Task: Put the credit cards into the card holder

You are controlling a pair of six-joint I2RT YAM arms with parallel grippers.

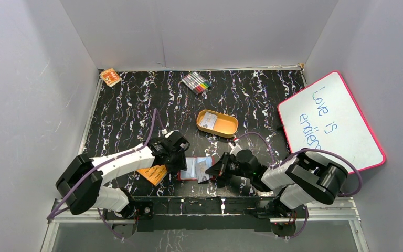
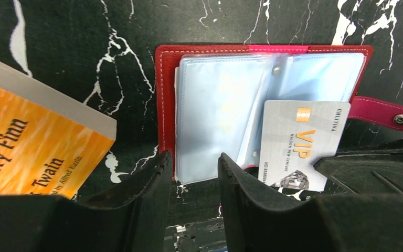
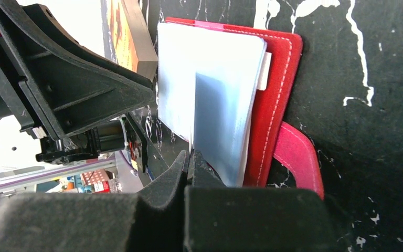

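Note:
The red card holder (image 2: 167, 105) lies open on the black marble table, its clear sleeves (image 2: 218, 113) upward. My right gripper is shut on a silver VIP card, held over the holder's right half; in the right wrist view the card shows edge-on. My left gripper stands open above the holder's left part, nothing between its fingers. An orange tray (image 1: 225, 126) behind the holder contains light-coloured cards (image 1: 208, 120).
An orange book (image 2: 36, 142) lies left of the holder. Markers (image 1: 196, 82) and a small orange item (image 1: 110, 77) lie at the back. A whiteboard (image 1: 330, 126) stands at the right. The back-left table is fairly clear.

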